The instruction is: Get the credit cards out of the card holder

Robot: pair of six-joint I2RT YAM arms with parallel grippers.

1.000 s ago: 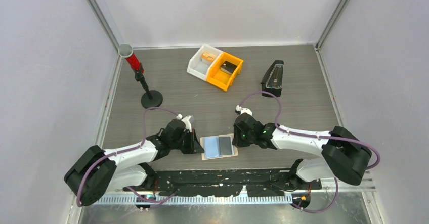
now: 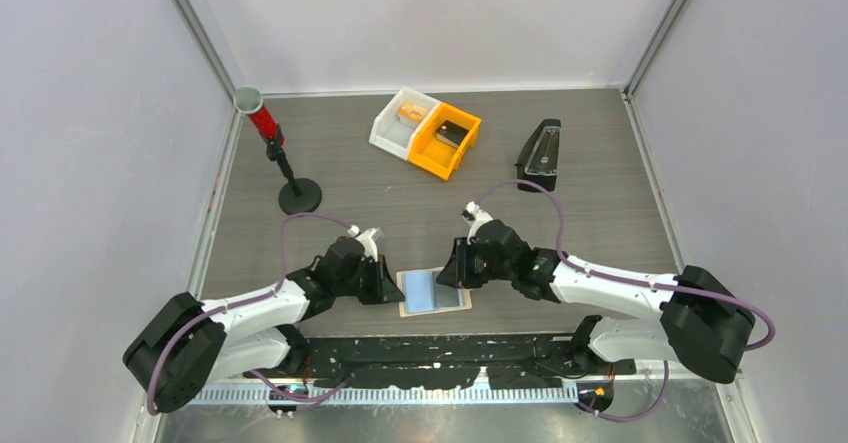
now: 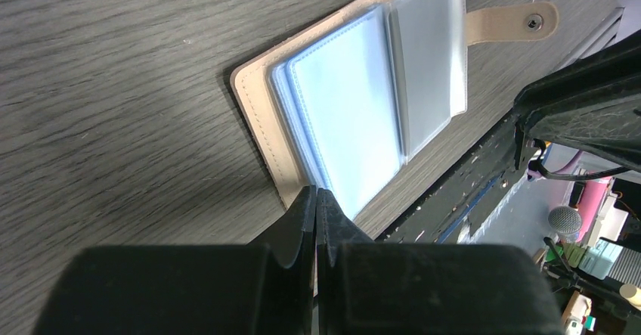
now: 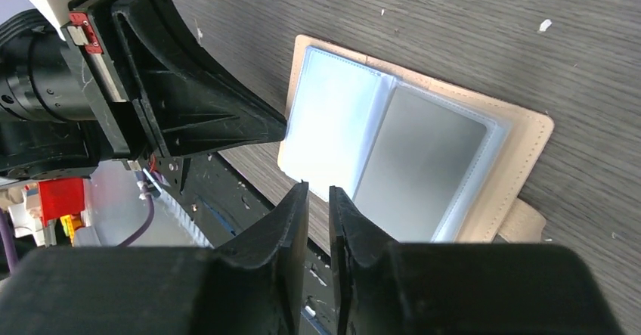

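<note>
The open card holder (image 2: 420,293) lies on the table between my grippers, a tan cover with blue and grey clear sleeves (image 4: 423,169) and a snap tab (image 3: 506,23). Whether cards are inside cannot be told. My left gripper is shut at the holder's left edge, nothing seen between its fingers. My right gripper is part open above the holder, a narrow empty gap between its fingertips.
A white bin (image 2: 390,128) and orange bin (image 2: 430,158) hold small items at the back. A lamp-like stand (image 2: 298,193) is back left, a black object (image 2: 540,158) back right. The middle table is clear.
My right gripper has shifted a little left over the holder, and its arm has stretched out. The left arm is nearly still.
</note>
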